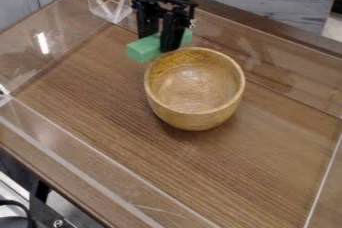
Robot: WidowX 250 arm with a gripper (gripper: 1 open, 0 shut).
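Note:
My black gripper (160,30) is shut on a green block (144,48), which it holds just beyond the back-left rim of a round tan wooden bowl (194,107). The block partly shows on both sides of the dark fingers. The bowl's inside looks empty.
The wooden tabletop (107,152) is largely clear to the left and front. A grey marbled board (267,2) stands along the back. Clear plastic edging runs along the left, and a dark cable shows at the lower left corner.

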